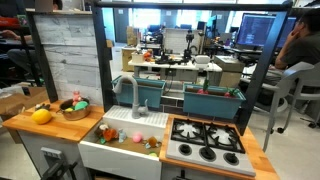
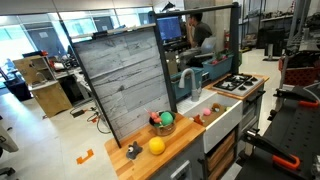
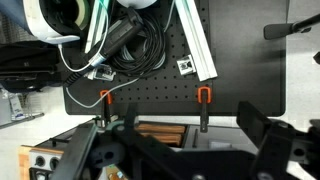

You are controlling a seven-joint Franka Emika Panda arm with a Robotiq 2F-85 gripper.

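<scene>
Along the bottom of the wrist view, the dark fingers of my gripper stand wide apart, open with nothing between them. Below them is a black perforated base plate (image 3: 160,95), away from the counter. In exterior view 1, a yellow lemon-like fruit (image 1: 41,116) lies on the wooden counter at the left, beside a brown bowl (image 1: 75,113) of colourful items. The white sink (image 1: 100,157) holds several small coloured objects, too small to name. A stove top (image 1: 210,146) with black grates is at the right. My gripper cannot be made out clearly in the exterior views.
A grey faucet (image 1: 135,92) rises behind the sink. Teal baskets (image 1: 211,104) hang along the back rail, and dark frame posts (image 1: 262,70) flank the counter. Coiled cables (image 3: 152,45) and orange clamps (image 3: 204,94) are on the black base plate.
</scene>
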